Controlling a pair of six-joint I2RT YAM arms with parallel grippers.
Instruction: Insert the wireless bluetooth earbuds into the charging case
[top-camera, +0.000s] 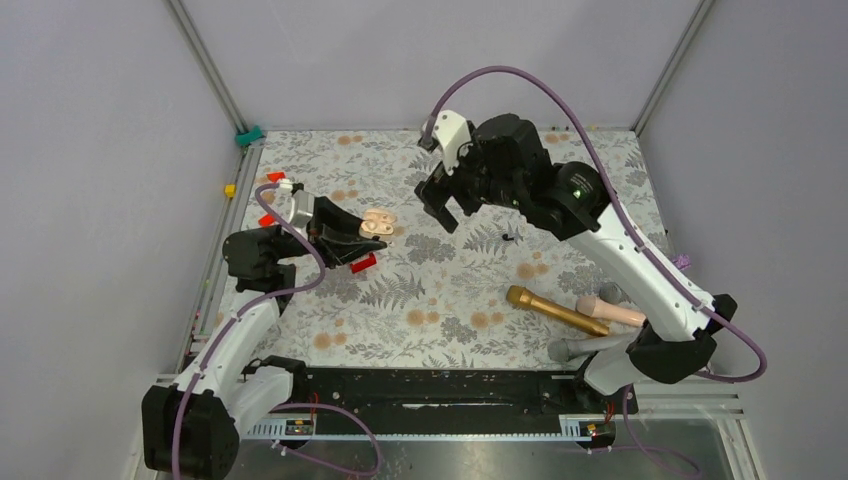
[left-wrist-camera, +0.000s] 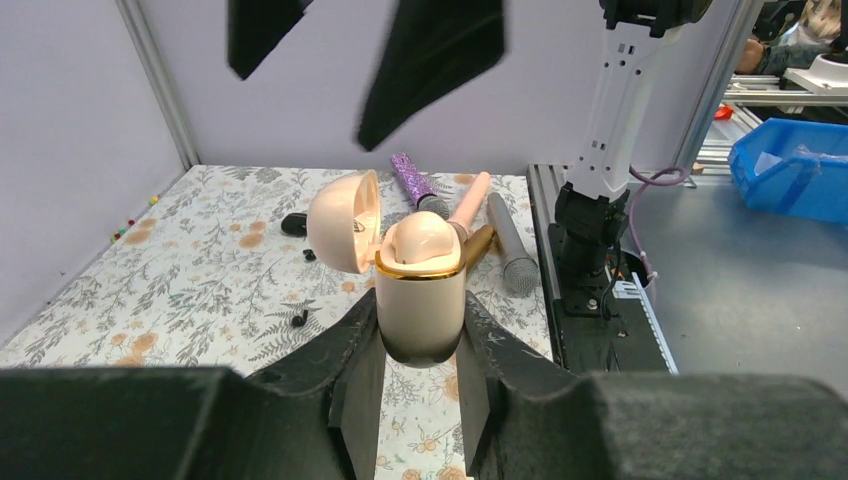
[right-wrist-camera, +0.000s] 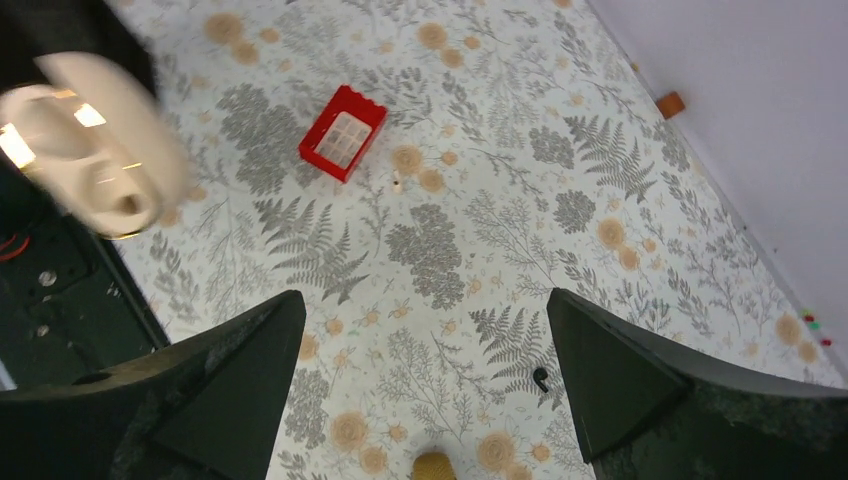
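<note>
My left gripper (top-camera: 366, 240) is shut on the cream charging case (left-wrist-camera: 420, 310), whose lid (left-wrist-camera: 336, 225) stands open; a cream piece shows in the top of the case body. In the right wrist view the case (right-wrist-camera: 120, 170) is blurred at the left. My right gripper (top-camera: 440, 210) is open above the table, right of the case, with nothing visible between its fingers. A small pale piece (right-wrist-camera: 397, 182) lies on the patterned table near the red container; whether it is an earbud I cannot tell.
A red container (right-wrist-camera: 342, 135) lies on the table. Microphones, including a gold one (top-camera: 553, 313), lie at the right front. Small black pieces (right-wrist-camera: 541, 379) lie on the table. The middle of the table (top-camera: 420, 290) is mostly clear.
</note>
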